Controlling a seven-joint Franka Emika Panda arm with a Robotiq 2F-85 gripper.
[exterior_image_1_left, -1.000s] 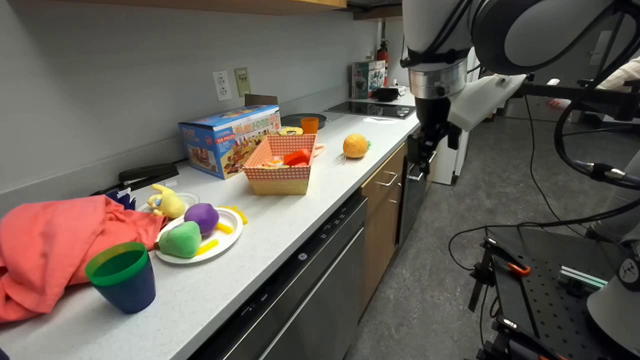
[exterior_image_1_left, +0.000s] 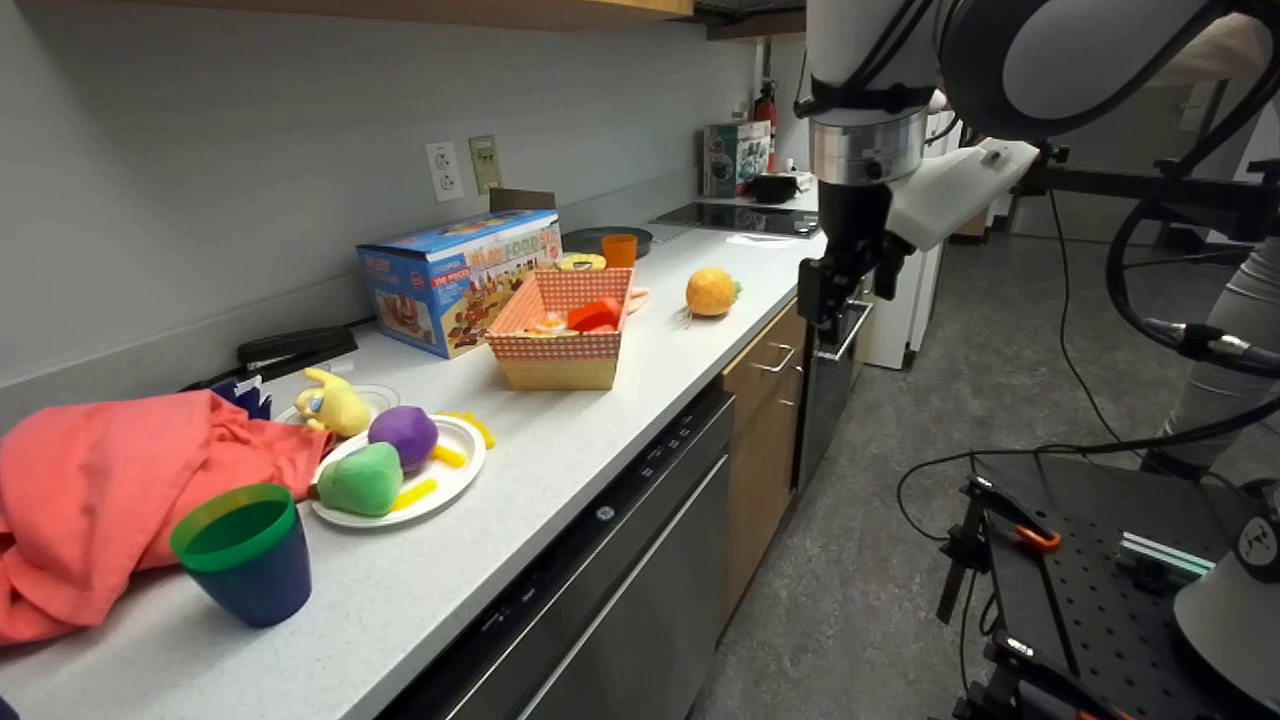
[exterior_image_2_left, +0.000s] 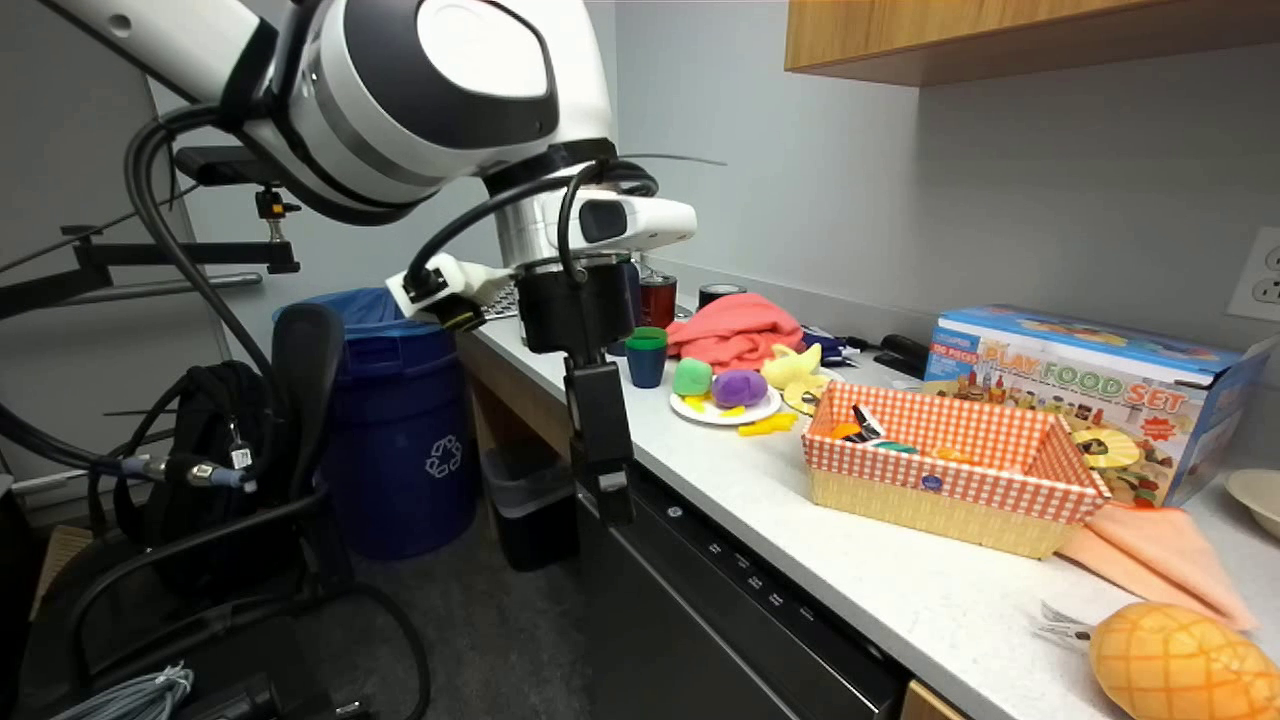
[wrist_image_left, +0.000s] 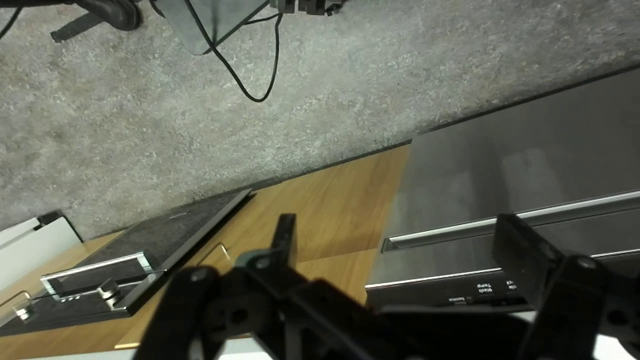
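Observation:
My gripper is open in the wrist view, its two fingers wide apart with only cabinet fronts and floor behind the gap. In the first exterior view, the gripper (exterior_image_1_left: 854, 288) hangs pointing down just off the counter's front edge. The second exterior view shows it (exterior_image_2_left: 603, 486) side-on, in front of the dishwasher. On the counter (exterior_image_1_left: 558, 444) stand a checkered basket (exterior_image_1_left: 555, 346) with toy food inside, a white plate (exterior_image_1_left: 462, 480) bearing a green pear (exterior_image_1_left: 361, 480) and a purple toy (exterior_image_1_left: 404, 436), and an orange pineapple toy (exterior_image_2_left: 1182, 666).
A blue cup (exterior_image_1_left: 257, 576) with a green rim stands beside a red cloth (exterior_image_1_left: 132, 480). Behind the basket is the play food box (exterior_image_1_left: 462, 282). An orange cup (exterior_image_1_left: 619, 250) is farther back. An upper cabinet (exterior_image_2_left: 1020, 42) overhangs the counter. The front strip of counter between plate and pineapple is clear.
In the first exterior view my gripper has shifted slightly left. A person at the far right has moved. The counter objects are unchanged.

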